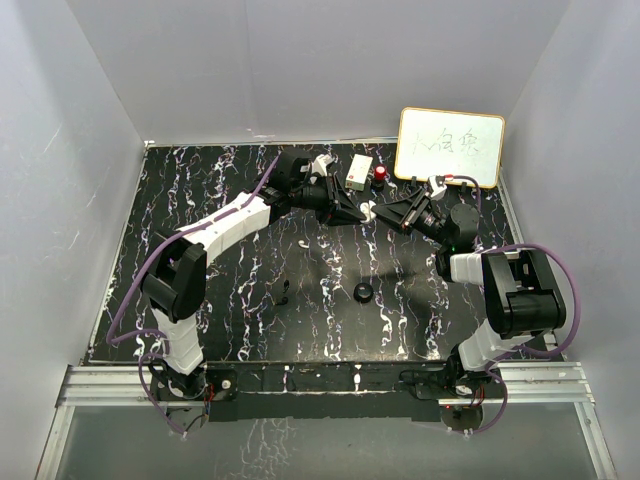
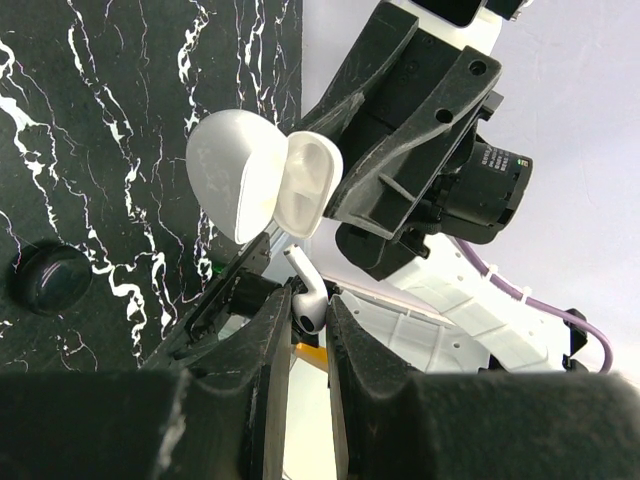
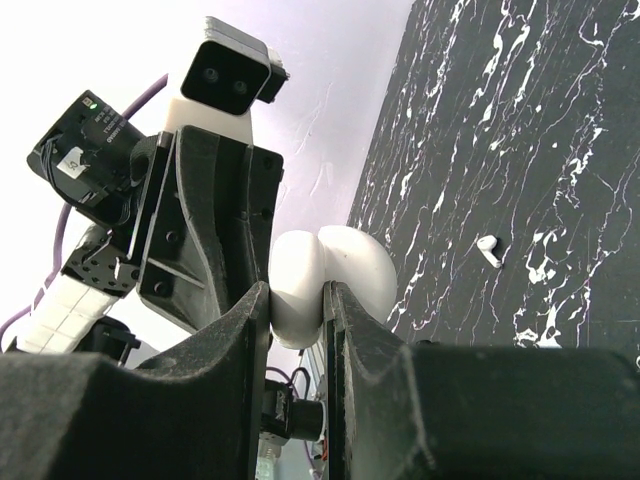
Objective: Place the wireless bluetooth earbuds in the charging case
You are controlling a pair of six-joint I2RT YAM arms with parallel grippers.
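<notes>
Both grippers meet above the table's middle. My left gripper is shut on a white earbud (image 2: 308, 290), its stem pointing toward the open white charging case (image 2: 227, 172). My right gripper is shut on the case, whose pale inner part shows between its fingers in the left wrist view, just above the earbud. The earbud is apart from the case in that view. A second earbud (image 3: 487, 245) lies loose on the table in the right wrist view.
A black round object (image 1: 363, 292) and a small dark object (image 1: 284, 292) lie nearer the front. A pale box (image 1: 359, 170), a red-topped object (image 1: 380, 175) and a whiteboard (image 1: 449, 146) stand at the back.
</notes>
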